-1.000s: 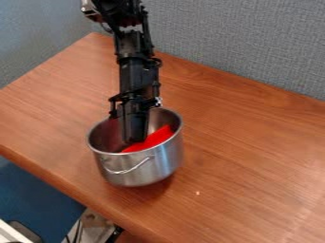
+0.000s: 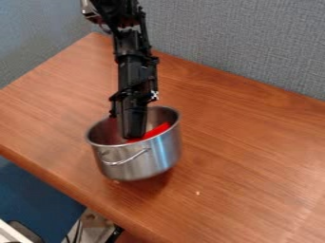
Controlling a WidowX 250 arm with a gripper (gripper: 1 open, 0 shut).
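A steel pot [image 2: 143,162] with a wire handle stands near the left front edge of the wooden table. A red object [image 2: 156,130] lies inside it, partly hidden by the pot's wall and the arm. My black gripper [image 2: 132,133] reaches down into the pot beside the red object; its fingertips are hard to make out, and whether anything is between them does not show.
The wooden table [image 2: 254,171] is clear to the right and at the back left. A grey partition [image 2: 241,43] runs along the back. Below the front left edge are a blue surface and some cables.
The pot has shifted slightly left and toward the back over the last second, with the gripper inside it. Slightly less of the red object shows.
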